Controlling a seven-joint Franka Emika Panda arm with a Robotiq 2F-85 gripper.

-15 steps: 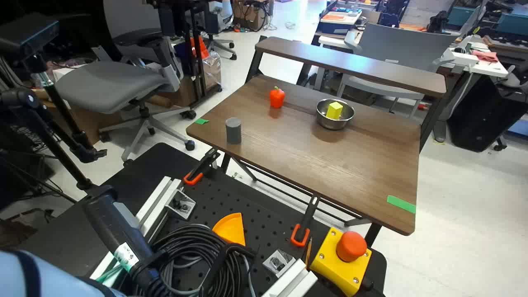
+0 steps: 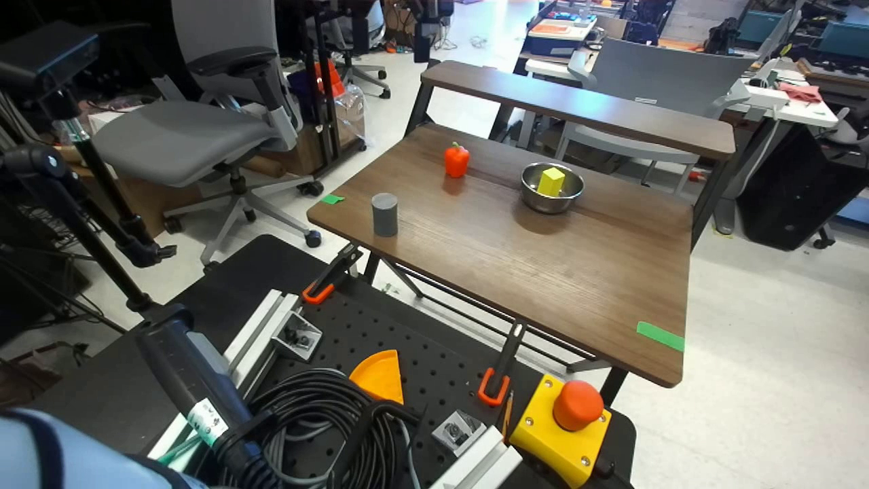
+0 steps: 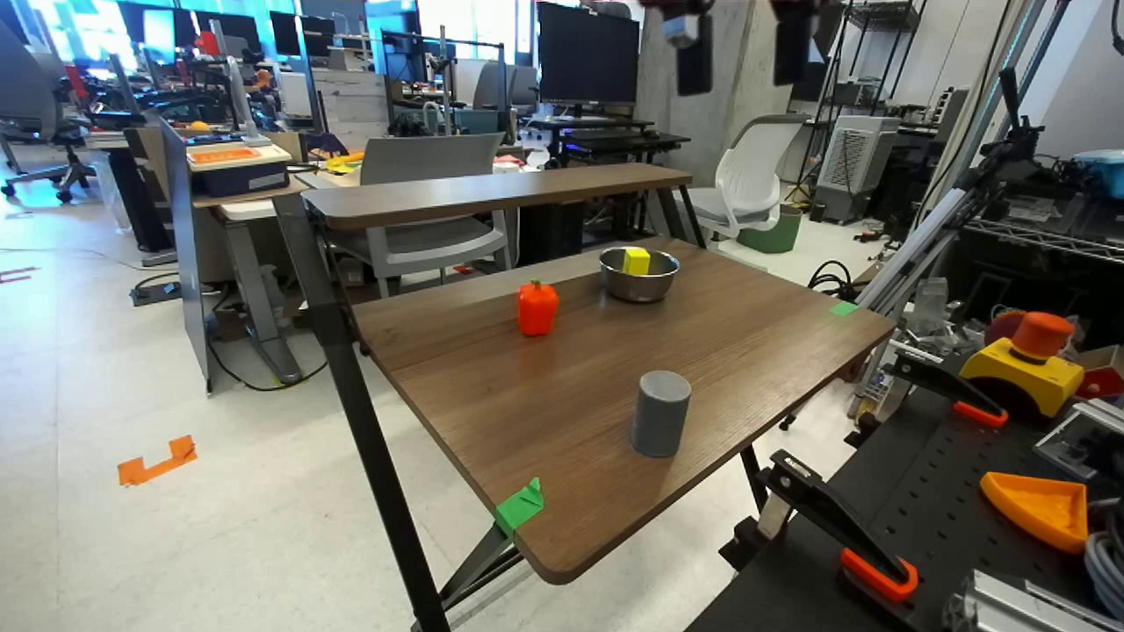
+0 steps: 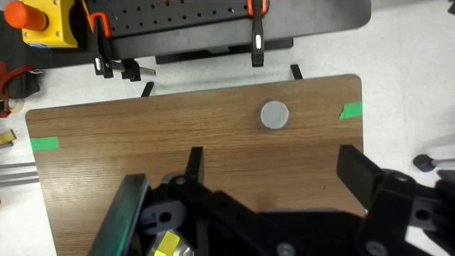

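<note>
On the wooden table [image 2: 505, 252] stand an orange-red pepper [image 2: 457, 160], a grey cylinder [image 2: 384, 215] and a metal bowl [image 2: 531, 180] with a yellow block [image 2: 551, 182] inside it. My gripper is open with wide-apart fingers, high above the table, and nothing is between them. In the wrist view the cylinder [image 4: 274, 115] shows upright from above, beyond the fingertips. The bowl and yellow block [image 4: 167, 244] are partly covered by the gripper body there, which hides the pepper. Exterior view 2 catches the gripper [image 3: 745, 63] at its top edge, well clear of the objects.
A raised shelf [image 2: 578, 106] spans the table's back edge. Clamps [image 2: 503, 364] and a yellow box with a red button [image 2: 563, 432] sit on the black base in front. Green tape [image 2: 660, 335] marks a table corner. The table's middle and front right are bare.
At the top of exterior view 1, the gripper has shifted to the right. The pepper, cylinder, bowl and yellow block have stayed in place.
</note>
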